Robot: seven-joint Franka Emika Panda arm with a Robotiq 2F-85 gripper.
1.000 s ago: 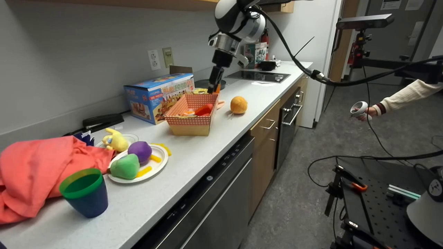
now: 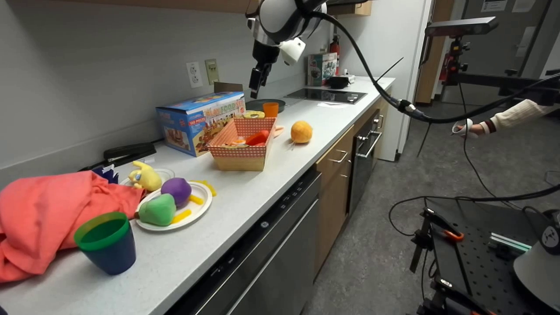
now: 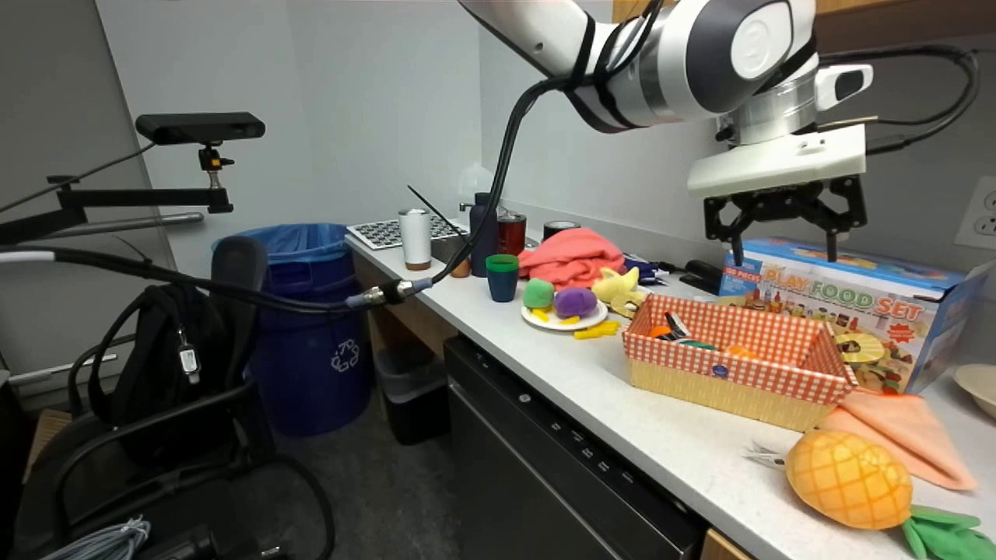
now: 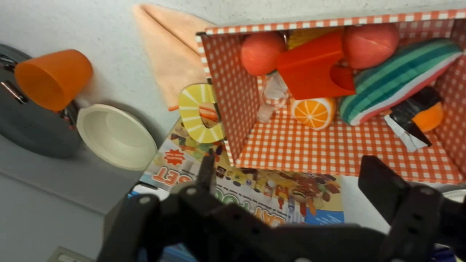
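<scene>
My gripper (image 3: 784, 250) hangs open in the air above the counter, nothing between its fingers; in exterior view 1 it is (image 2: 255, 89) above the back of the counter, beyond the basket. In the wrist view, the red-checked basket (image 4: 301, 153) holds a red fries carton (image 4: 312, 70), an orange slice (image 4: 313, 113), a watermelon wedge (image 4: 399, 78), two reddish round pieces and other toy food. A yellow pineapple ring (image 4: 196, 114) lies outside the basket's end wall, by the Play Food Set box (image 4: 279, 192). The gripper's fingers (image 4: 207, 170) show over the box side of the basket.
A toy pineapple (image 3: 847, 477) and a peach cloth (image 3: 910, 429) lie near the basket. An orange cup (image 4: 54, 78), white bowl (image 4: 117, 136) and dark pan (image 4: 32, 118) stand off its end. A plate (image 2: 204, 207) of toy food and a coral cloth (image 2: 57, 215) lie farther along.
My gripper has risen and moved back toward the wall, away from the basket's far end. The objects on the counter look unmoved.
</scene>
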